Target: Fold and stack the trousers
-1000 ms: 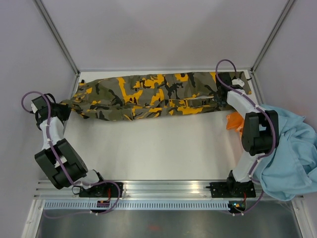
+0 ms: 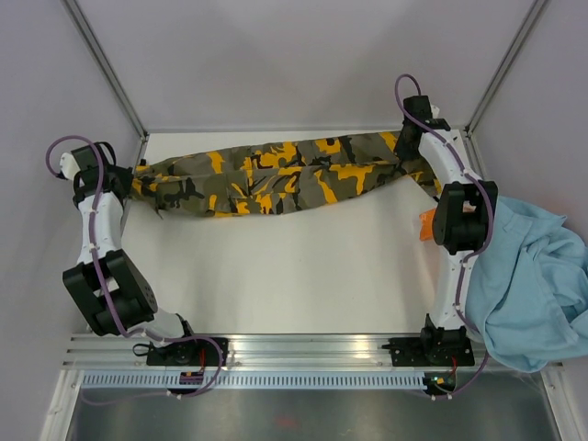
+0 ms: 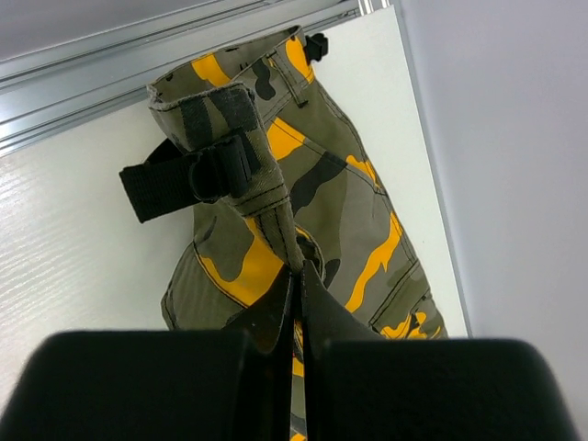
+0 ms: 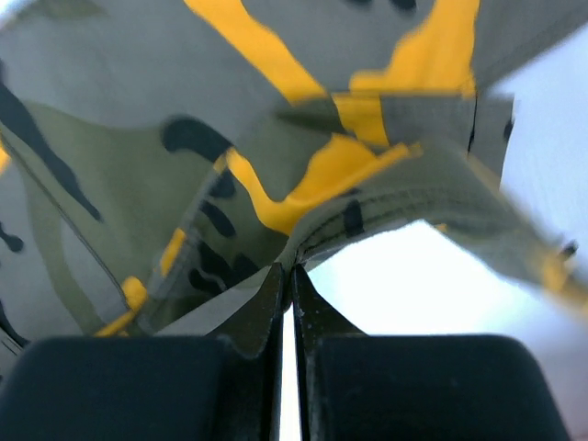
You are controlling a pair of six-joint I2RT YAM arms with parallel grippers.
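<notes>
Camouflage trousers (image 2: 285, 188) in olive, black and yellow stretch across the back of the white table, partly doubled over lengthwise. At the left end my left gripper is shut on a raised fold of the fabric, with a black strap (image 3: 156, 188) hanging beside it. At the right end my right gripper is shut on a pinched fold of the trousers, lifted above the rest; the right wrist view is blurred.
A light blue cloth (image 2: 524, 285) is heaped outside the table's right side. An orange item (image 2: 425, 225) lies by the right arm, partly hidden. The middle and front of the table (image 2: 276, 276) are bare.
My right gripper has moved toward the back with the trousers' edge, folding that band over so less of the back layer shows. The left gripper has shifted slightly with its fold.
</notes>
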